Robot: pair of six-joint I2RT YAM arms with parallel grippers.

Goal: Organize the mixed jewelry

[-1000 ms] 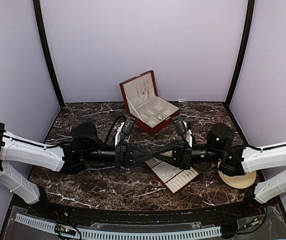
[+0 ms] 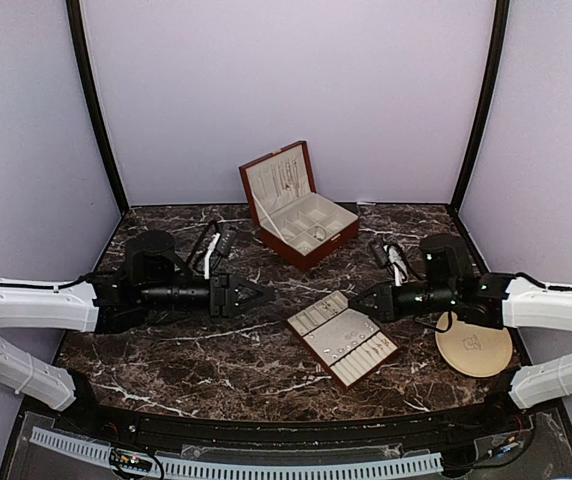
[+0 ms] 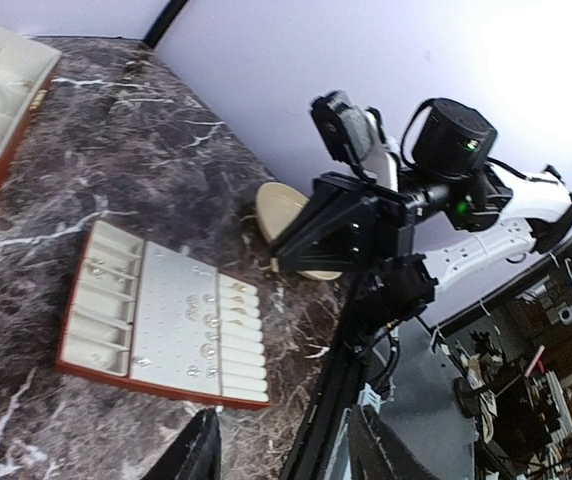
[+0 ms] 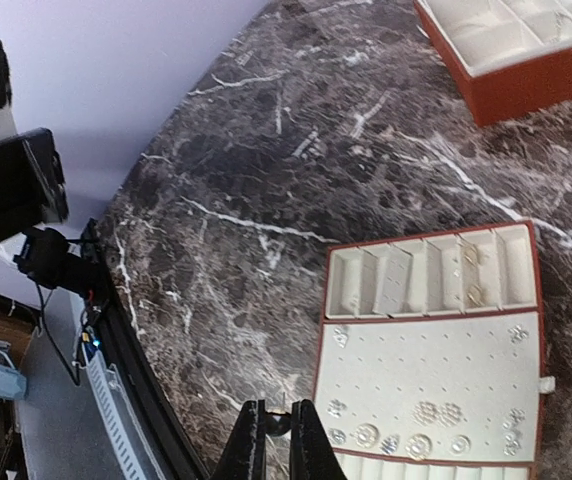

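An open red jewelry box (image 2: 301, 240) stands at the back, lid up, with compartments. In front right lies a red-rimmed tray (image 2: 341, 340) with slotted rows and a white panel carrying several earrings. My left gripper is part open above the table left of the tray, nothing visible between its fingers. My right gripper hangs by the tray's back right edge, its fingertips close together on a small shiny piece of jewelry, too small to identify.
A round beige plate (image 2: 474, 350) lies at the right, partly under the right arm. The left and back-left tabletop is clear.
Both grippers have moved apart from their meeting above the table: the left one to the left, the right one to the right.
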